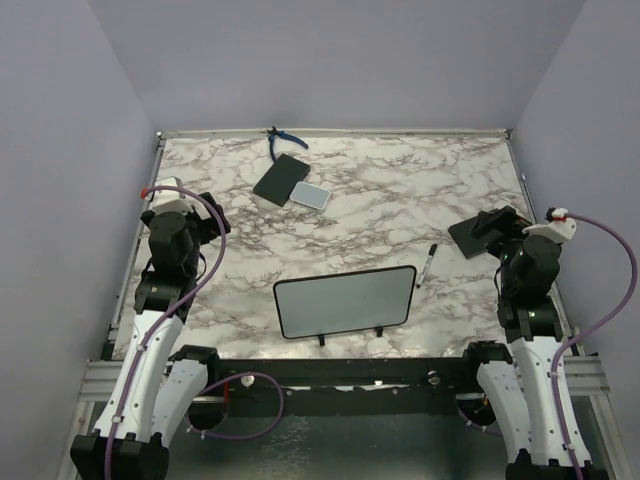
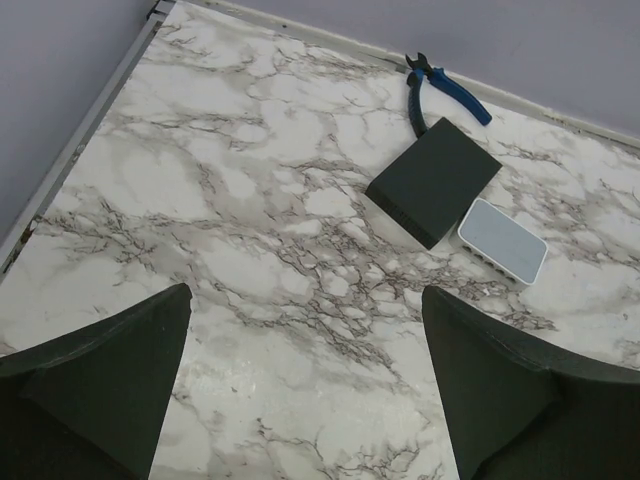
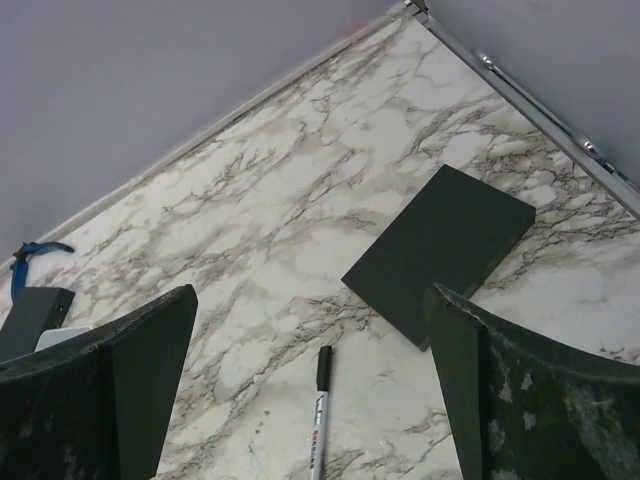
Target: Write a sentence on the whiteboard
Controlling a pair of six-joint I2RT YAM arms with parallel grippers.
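The whiteboard (image 1: 345, 303), a blank panel with a dark frame, stands on small feet near the table's front edge, midway between the arms. Just to its right lies a white marker (image 1: 427, 265) with a black cap, its capped end away from the front; the right wrist view shows the same marker (image 3: 320, 415) below and between the fingers. My left gripper is open above bare marble on the left side. On the right side my right gripper hangs open, clear of the marker and holding nothing.
A dark block (image 1: 282, 180), a small white-rimmed box (image 1: 310, 195) and blue-handled pliers (image 1: 284, 139) lie at the back, left of centre. Another dark block (image 3: 440, 255) sits near the right gripper. The table's middle (image 1: 370, 230) is free.
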